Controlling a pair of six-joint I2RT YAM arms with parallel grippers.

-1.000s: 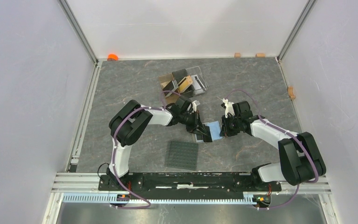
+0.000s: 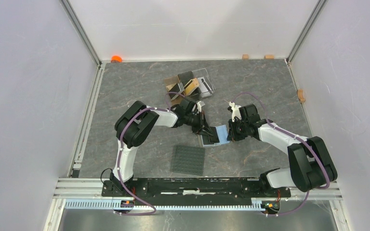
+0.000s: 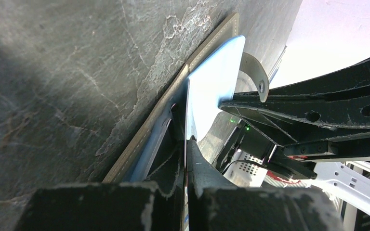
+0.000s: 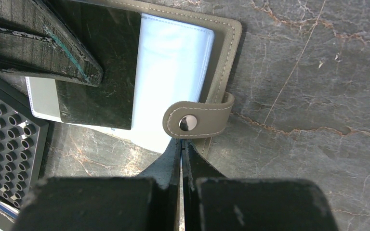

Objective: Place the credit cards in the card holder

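Observation:
The open card holder (image 4: 229, 53), grey-brown with stitched edges, lies between the arms; a light blue sleeve (image 4: 171, 67) and a snap strap (image 4: 197, 119) show on it. A black card (image 4: 111, 96) lies across its sleeves, left of the blue part. My left gripper is shut on the black card, seen edge-on as a thin line between the fingers; how far the card sits inside a sleeve cannot be told. At the holder's right end, my right gripper is shut, its tips by the strap and nothing visible between them.
Behind the left gripper stands a clear-lidded box (image 2: 176, 79) with several cards. A dark studded mat (image 2: 188, 160) lies in front of the holder. Bare table stretches to the left and at the back right.
My left arm has shifted slightly, its gripper staying over the holder. The right arm looks unmoved, and the box and mat stay put.

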